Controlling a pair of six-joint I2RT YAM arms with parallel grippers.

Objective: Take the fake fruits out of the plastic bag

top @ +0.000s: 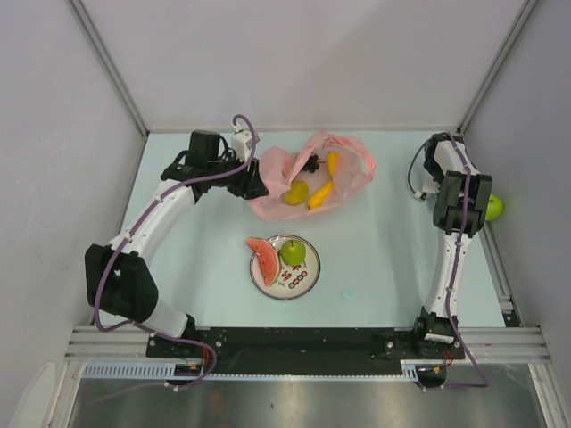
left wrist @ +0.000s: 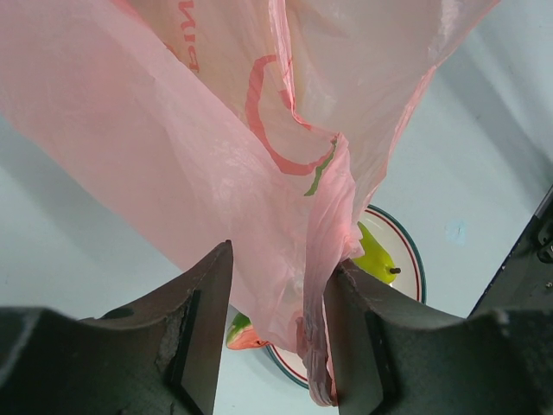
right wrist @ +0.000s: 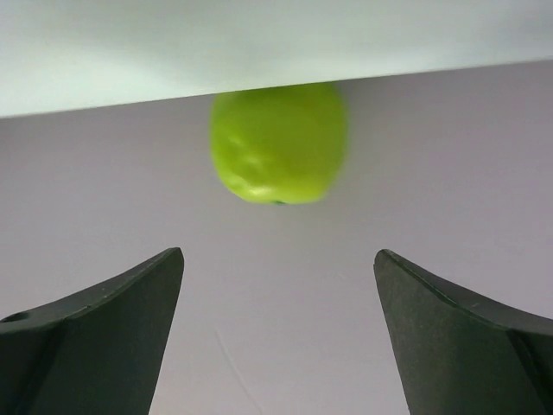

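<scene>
The pink plastic bag [top: 282, 207] lies open at the table's upper middle, with a pear [top: 297, 193], bananas [top: 320, 195] and dark grapes [top: 311, 163] inside. My left gripper is at the bag's left side, part open, with crumpled pink plastic along its right finger; whether it grips it, I cannot tell. A watermelon slice [top: 267, 261] and a green apple [top: 293, 253] lie on a plate [top: 300, 284]. My right gripper stands open at the far right edge, with another green apple [right wrist: 276, 143] beyond its fingers.
The table [top: 375, 267] is clear between the bag and the right arm and at lower left. The right-hand apple sits by the table edge near the side wall [top: 535, 250].
</scene>
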